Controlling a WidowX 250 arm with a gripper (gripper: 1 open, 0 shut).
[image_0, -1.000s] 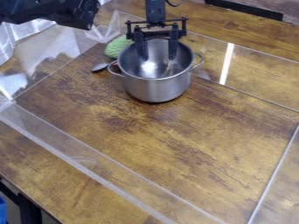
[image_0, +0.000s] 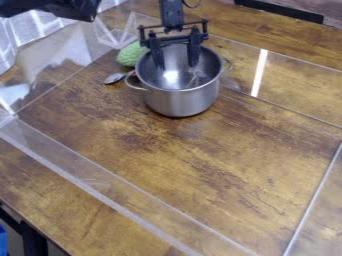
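Note:
A steel pot (image_0: 179, 96) with two handles stands on the wooden table at the upper middle. My dark gripper (image_0: 174, 46) is over the pot, its fingers reaching down to the pot's opening; whether it is open or shut, or holds anything, is unclear. A green textured object (image_0: 131, 54) lies just behind and left of the pot, and a spoon (image_0: 115, 78) lies left of it.
The wooden table (image_0: 201, 180) is clear in front of and right of the pot. Clear plastic walls or strips (image_0: 261, 72) border the area. A dark arm or cabling fills the top left.
My gripper has moved slightly left over the pot since one second ago. The pot, green object and spoon look unmoved.

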